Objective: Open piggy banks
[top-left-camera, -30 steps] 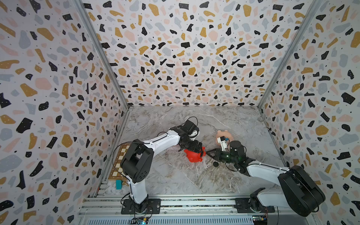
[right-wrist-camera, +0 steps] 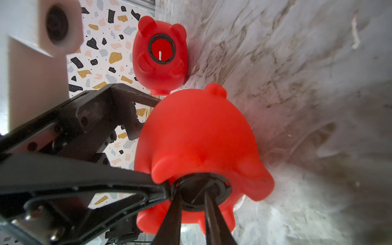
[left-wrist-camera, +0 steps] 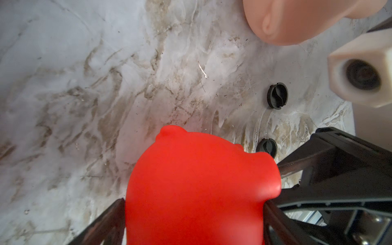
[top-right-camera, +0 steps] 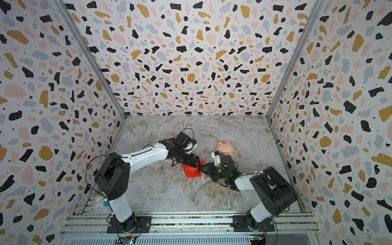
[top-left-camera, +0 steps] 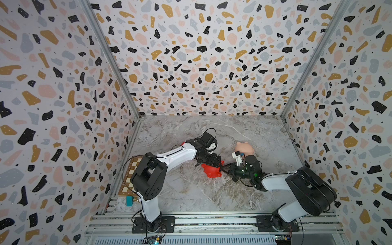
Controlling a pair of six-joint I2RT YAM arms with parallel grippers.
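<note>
A red piggy bank [left-wrist-camera: 196, 179] sits between the fingers of my left gripper, its belly facing my right gripper. In the right wrist view its black plug [right-wrist-camera: 200, 183] is in place, and my right gripper's narrowly parted fingertips are at that plug; whether they grip it I cannot tell. Another red piggy bank [right-wrist-camera: 143, 40] shows an open ringed hole with a white strip inside. A pink piggy bank [left-wrist-camera: 310, 16] lies behind my right gripper. Two black plugs [left-wrist-camera: 277, 96] lie loose on the table.
A checkered board [top-left-camera: 130, 171] with a teal object [top-left-camera: 129, 201] in front lies at the left edge, under my left arm. The marble table [top-left-camera: 261, 126] is clear at the back and front middle.
My right gripper has moved left to the held red piggy bank's belly. The left arm and that bank have barely moved.
</note>
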